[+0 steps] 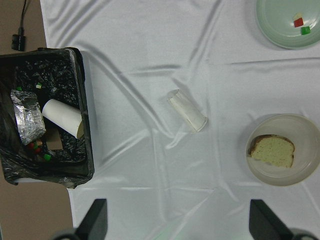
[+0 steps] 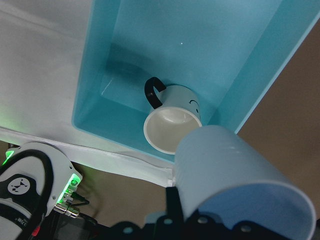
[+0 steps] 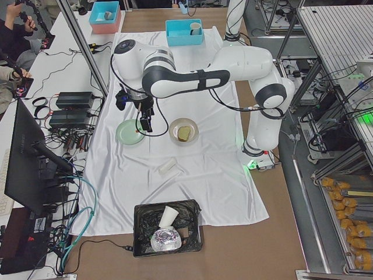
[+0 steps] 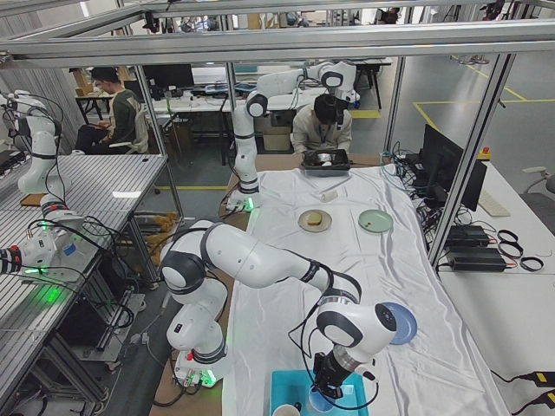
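Note:
My left gripper point(image 3: 143, 119) hangs above the tablecloth near the green plate point(image 3: 127, 133); in the left wrist view its two fingers stand wide apart, empty. A beige plate point(image 1: 310, 145) holds a bread slice point(image 1: 274, 150); a pale, clear-looking cylinder point(image 1: 186, 111) lies on the cloth. A black lined bin point(image 3: 140, 230) holds a white cup, crumpled foil and small scraps. My right gripper point(image 4: 329, 381) is over the blue bin point(image 2: 255, 45), with a light blue cup point(image 2: 225, 165) at its fingers, apparently gripped. A white mug point(image 2: 180, 100) with black handle lies in that bin.
A blue plate point(image 4: 401, 322) lies on the cloth near the right arm. A monitor point(image 3: 23, 163), cables and electronics border one side. Much of the cloth's middle is clear. People sit beyond the table.

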